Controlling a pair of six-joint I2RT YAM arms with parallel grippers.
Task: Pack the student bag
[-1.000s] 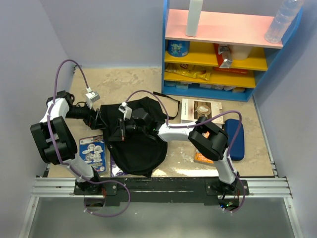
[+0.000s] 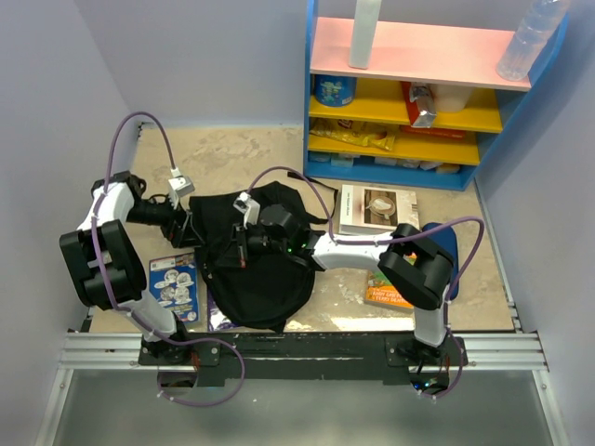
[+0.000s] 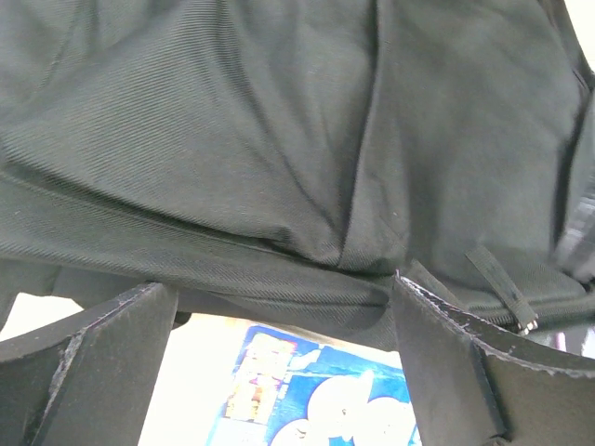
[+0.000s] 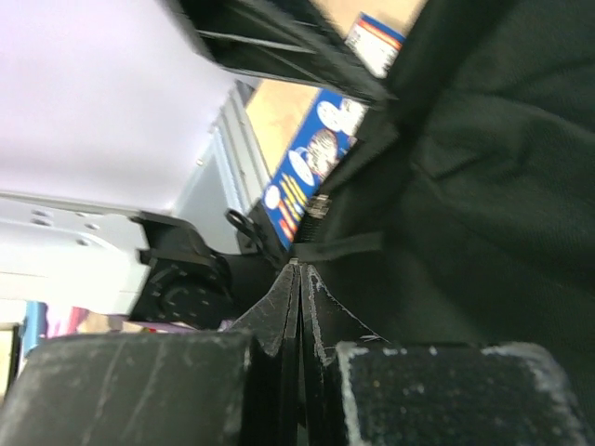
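A black fabric bag (image 2: 260, 288) lies flattened in the middle of the table. My left gripper (image 2: 191, 232) is at its left edge; in the left wrist view its open fingers (image 3: 84, 372) straddle just beside a folded seam of the bag (image 3: 279, 167), with a zipper at the right. My right gripper (image 2: 242, 251) is over the bag's left-middle part, shut with nothing visible between its fingertips in the right wrist view.
A blue booklet lies left of the bag. Books (image 2: 376, 209), an orange book (image 2: 381, 293) and a navy case (image 2: 444, 237) lie at the right. A shelf unit (image 2: 418, 51) with bottles and snacks stands at the back.
My right arm has moved right and toward the front, its gripper shifting slightly right over the bag. The left arm has moved very slightly.
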